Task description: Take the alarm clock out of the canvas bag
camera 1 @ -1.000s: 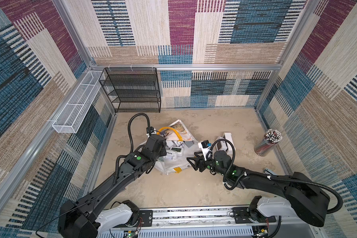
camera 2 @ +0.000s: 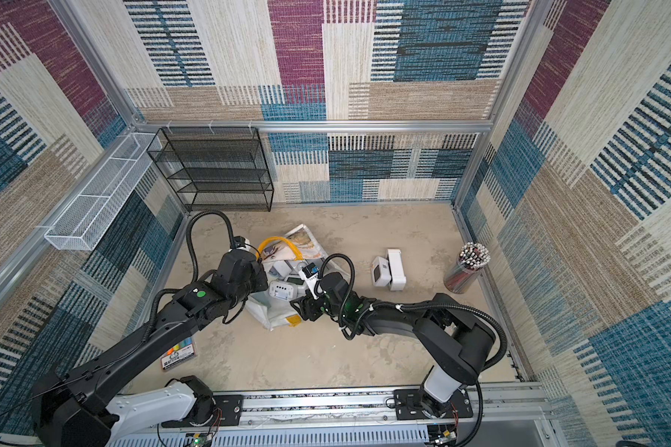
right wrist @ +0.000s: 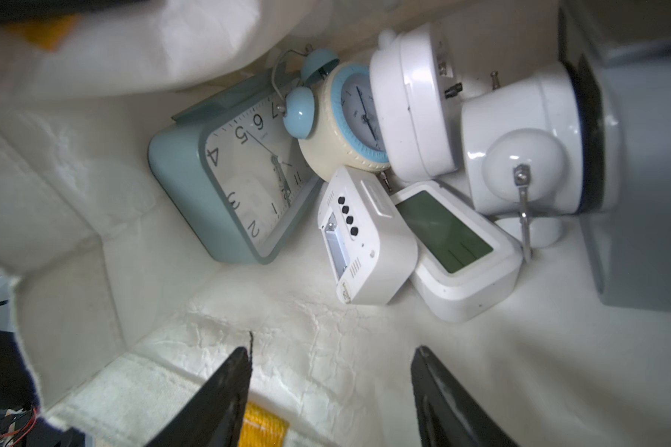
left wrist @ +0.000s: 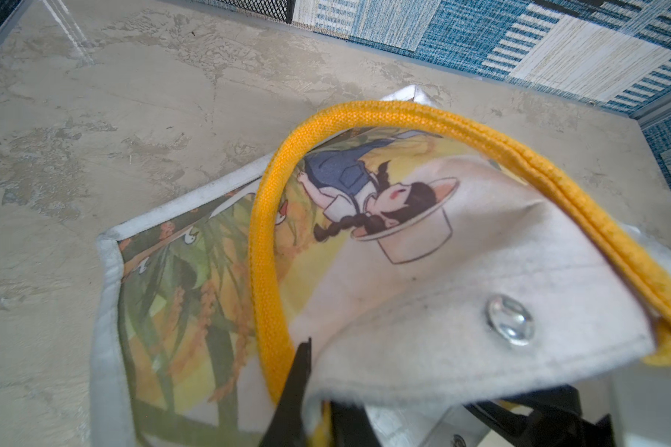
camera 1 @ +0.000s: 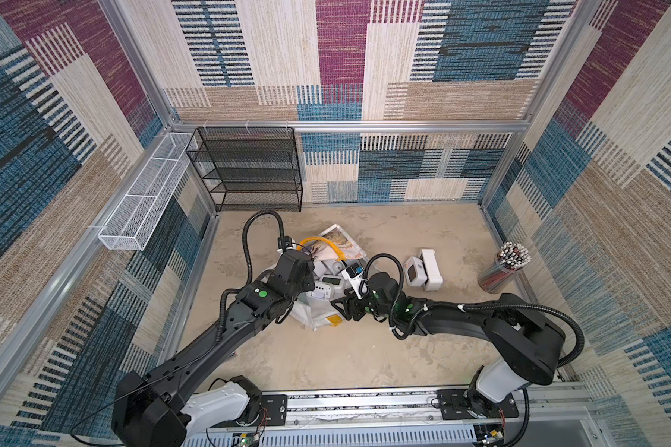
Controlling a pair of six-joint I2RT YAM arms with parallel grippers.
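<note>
The canvas bag (left wrist: 179, 313) lies open, its yellow-handled flap (left wrist: 499, 223) folded back. My left gripper is shut at that flap's edge, seemingly pinching canvas and handle, though the contact is partly hidden. Inside, the right wrist view shows a teal square clock (right wrist: 186, 186), a cream bell clock (right wrist: 320, 141), white round clocks (right wrist: 406, 104), white digital clocks (right wrist: 454, 253) and a grey item (right wrist: 645, 186). My right gripper is open, over the bag's near part, with those clocks ahead of its empty fingers.
Two white objects (camera 1: 429, 268) stand right of the bag. A jar of pens (camera 1: 499, 274) is at the far right, a black mesh rack (camera 1: 242, 167) at the back left, a white wire basket (camera 1: 141, 201) on the left wall. The front floor is fairly clear.
My right arm has moved left and inward, bringing its gripper over the bag. My left arm and the bag's flap look almost unchanged.
</note>
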